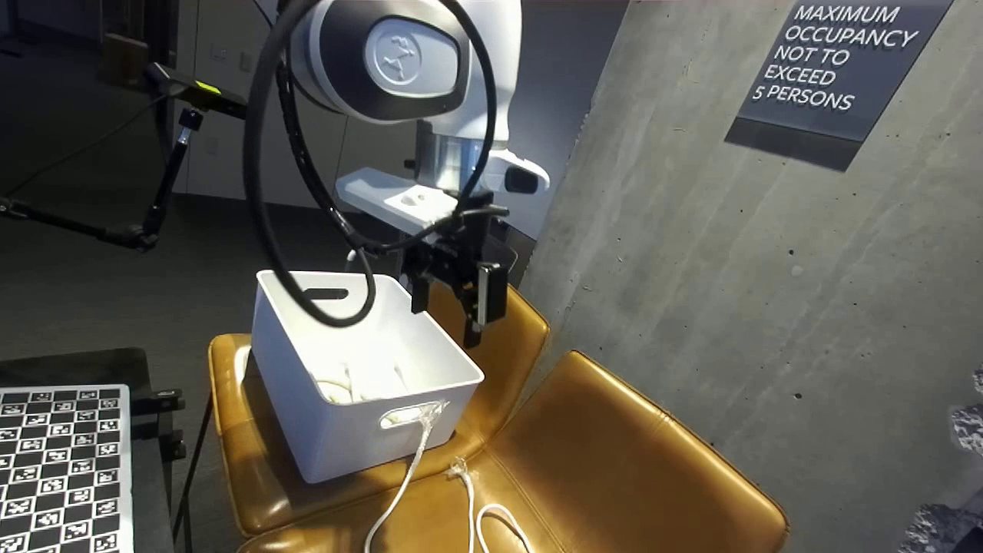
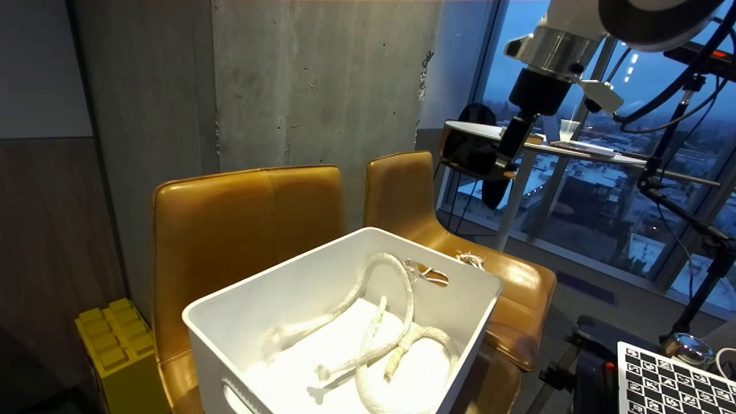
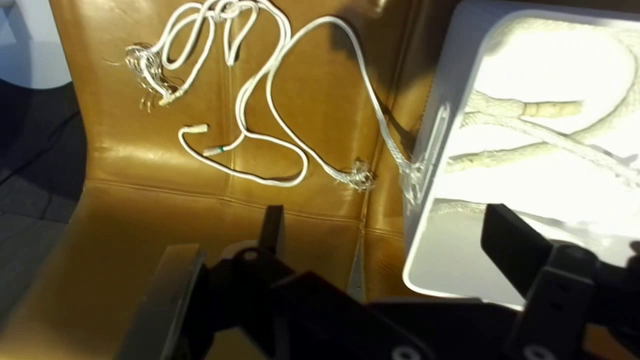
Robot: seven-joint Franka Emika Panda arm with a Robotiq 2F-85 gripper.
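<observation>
My gripper (image 1: pixel 448 312) hangs over the back edge of the white box (image 1: pixel 369 442), its fingers wide apart and nothing between them. From above, the open gripper has one finger over the seat and the other over the box's near corner. Inside the box (image 2: pixel 276 272) lies thick off-white rope (image 2: pixel 411 296) in loose curves. Thin white cords (image 3: pixel 292 45) are tangled on the brown seat, several ends frayed. One thin cord (image 3: pixel 378 114) runs up to the box's handle slot, its frayed end caught there.
Two brown leather chairs (image 1: pixel 636 461) stand side by side against a concrete wall (image 1: pixel 783 276); the box rests on one. At the left is a checkered board (image 1: pixel 64 470). A yellow block (image 2: pixel 124 345) stands beside the chairs.
</observation>
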